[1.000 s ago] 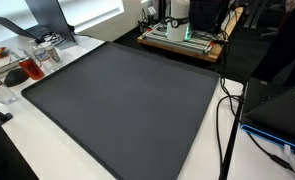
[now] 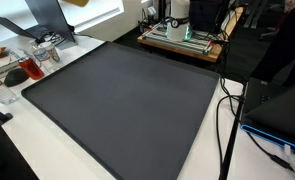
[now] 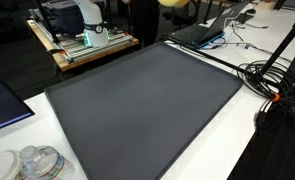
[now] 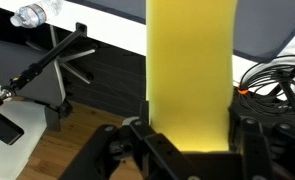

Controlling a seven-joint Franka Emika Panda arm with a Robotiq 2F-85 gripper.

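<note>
A tall yellow-orange object [image 4: 192, 75] fills the middle of the wrist view, its lower end at my gripper. Dark finger parts show on both sides of that end, but the object hides the gap, so whether the fingers press on it cannot be told. Blurred yellow shapes appear at the top edge of both exterior views, a yellow patch [image 2: 84, 12] in one and a yellow patch [image 3: 173, 3] in the other; they may be this same object. My gripper is not clearly seen in either exterior view.
The dark grey mat [image 2: 127, 100] on the white table is bare. Bottles and jars, one a red bottle [image 2: 32, 69], stand along its left side. Cables [image 3: 277, 85] and a laptop [image 3: 212, 25] lie past the mat's far edge in exterior view 2.
A yellow shape and a brownish shape have come into the top left of exterior view 1, where neither showed before. The mat and bottles look unchanged.
</note>
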